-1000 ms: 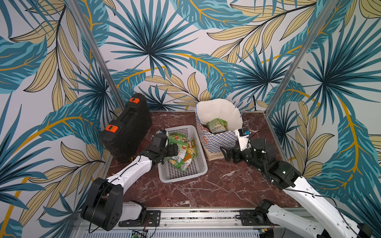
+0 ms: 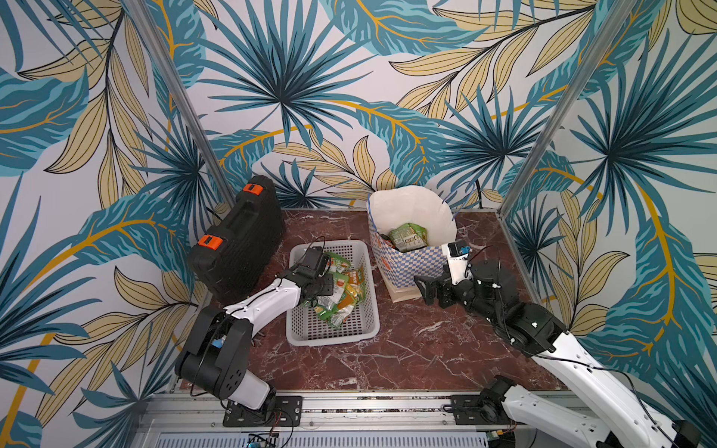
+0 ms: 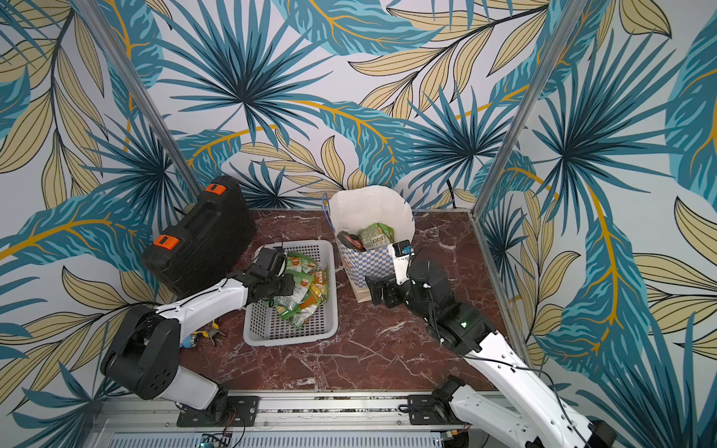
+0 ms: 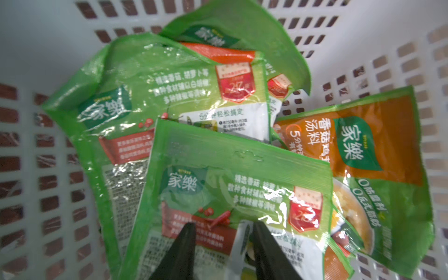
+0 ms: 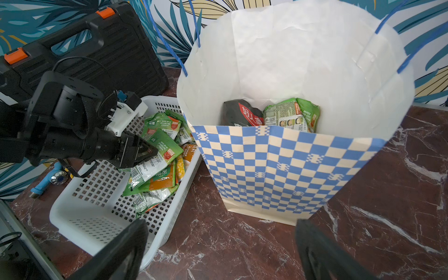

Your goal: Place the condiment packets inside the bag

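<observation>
A white perforated basket [image 2: 332, 334] holds several green and orange condiment packets [image 4: 351, 144]. My left gripper is down among them at the top packet [image 4: 242, 182], its fingers part open; whether anything is gripped is unclear. To the basket's right, the checked paper bag [image 5: 289, 168] stands upright with a green packet [image 5: 287, 114] and a dark red-labelled packet [image 5: 242, 113] inside. My right gripper stands open in front of the bag, with nothing between its fingers.
A black case [image 2: 239, 239] with orange latches stands behind and left of the basket. Small tools [image 5: 44, 182] lie left of the basket. The marble table [image 2: 425, 351] is clear at the front centre and right.
The basket has shifted left by a small amount, and my left gripper and arm have moved with a slight turn over it. The right arm is unmoved.
</observation>
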